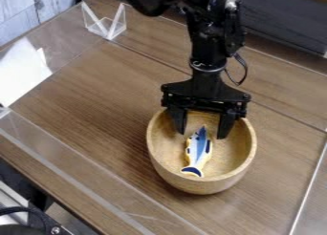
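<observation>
A wooden bowl (234, 169) sits on the table at lower centre right. In it lies a small blue, white and yellow fish toy (197, 153), pointing along the bowl's length. My black gripper (202, 126) hangs over the back of the bowl, its fingers apart just above and around the far end of the fish, with nothing seen held between them. Whether the fingertips touch the toy is unclear.
The wooden table (90, 115) is clear to the left. A clear plastic holder (105, 21) stands at the back left, and a white sheet (19, 72) is at the left edge. A dark cable shows at lower left.
</observation>
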